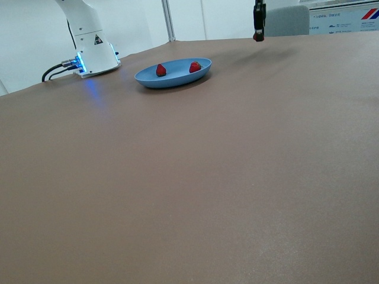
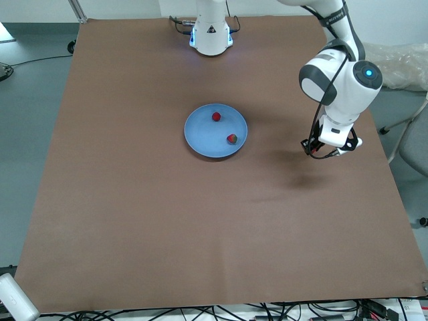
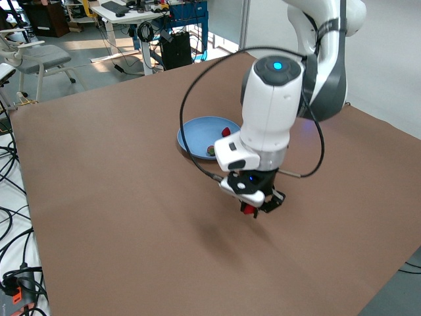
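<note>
A blue plate [image 2: 215, 134] holds two strawberries [image 2: 216, 116], one near its back and one nearer its front. In the top view the plate [image 1: 173, 81] and its strawberries [image 1: 195, 67] show too. My gripper [image 2: 314, 148] hangs above the brown table to the right of the plate in the left view. A red object shows at the gripper's tip [image 3: 253, 208] in the right view and a small red bit in the top view [image 1: 258, 36]; whether the fingers are shut on it is hard to tell.
The brown table [image 2: 200, 221] is otherwise largely clear. A white robot base [image 2: 210, 37] with cables stands at the back. Cables and equipment line the front edge. A grey chair [image 2: 418, 144] stands beyond the right edge.
</note>
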